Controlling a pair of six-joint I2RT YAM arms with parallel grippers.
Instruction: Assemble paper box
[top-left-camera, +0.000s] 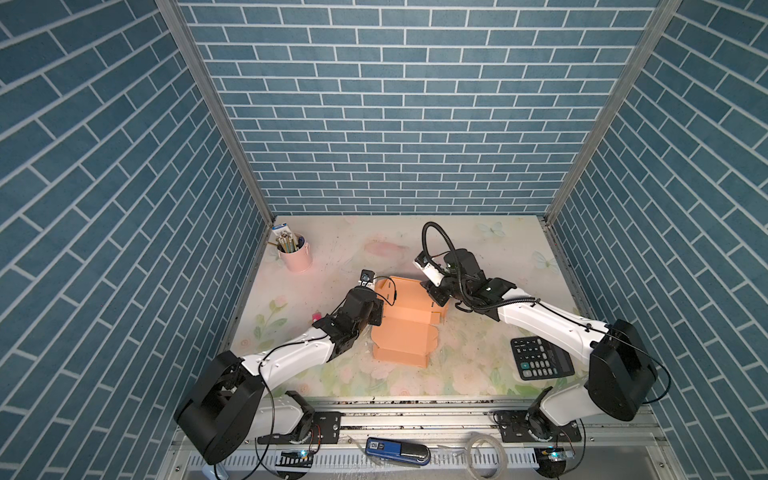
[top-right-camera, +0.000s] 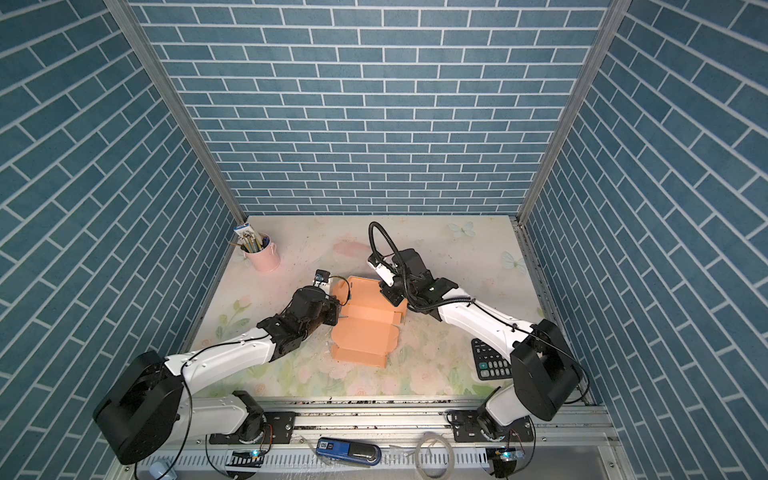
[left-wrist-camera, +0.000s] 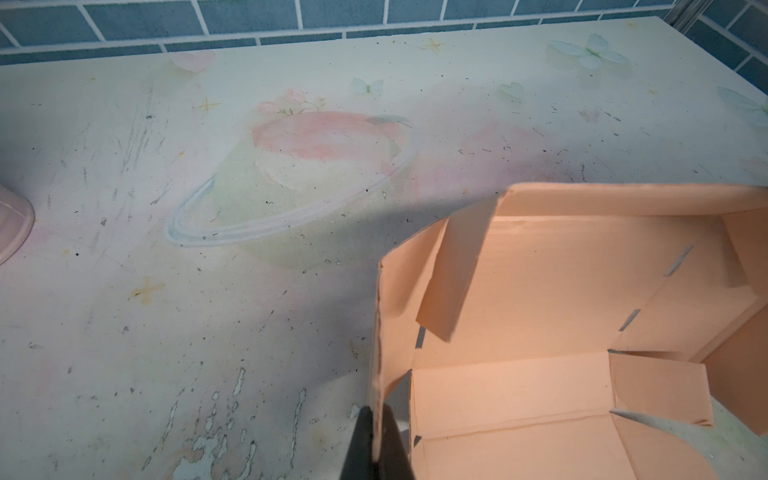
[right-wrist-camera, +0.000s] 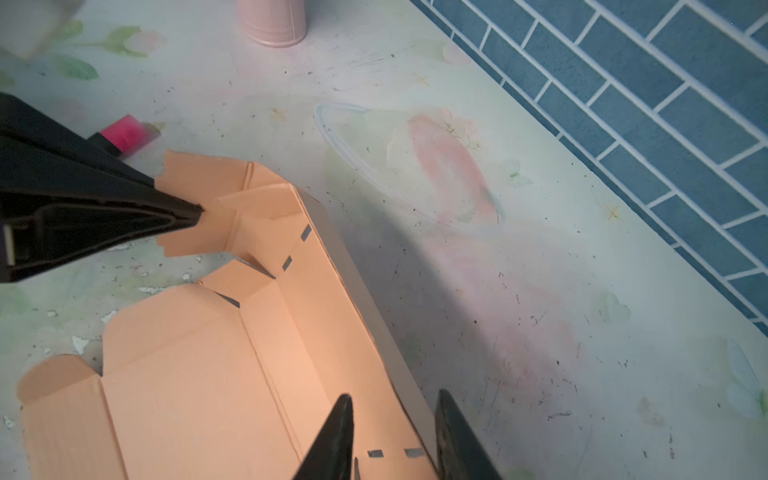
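The orange paper box (top-left-camera: 405, 334) lies part folded in the middle of the table, its rear wall up and its front panel flat toward me. In the left wrist view, my left gripper is shut on the thin edge of the box's left side flap (left-wrist-camera: 400, 308). The right wrist view shows my right gripper open, its fingers on either side of the top edge of the rear wall (right-wrist-camera: 360, 360), near that wall's right end. Small slots run along the fold lines. The box's right side is partly hidden by my right arm in the top views.
A pink pen cup (top-left-camera: 297, 257) stands at the back left and a calculator (top-left-camera: 541, 357) at the right. A small pink-capped item (right-wrist-camera: 129, 134) lies left of the box. Behind the box, the table (left-wrist-camera: 240, 320) is clear.
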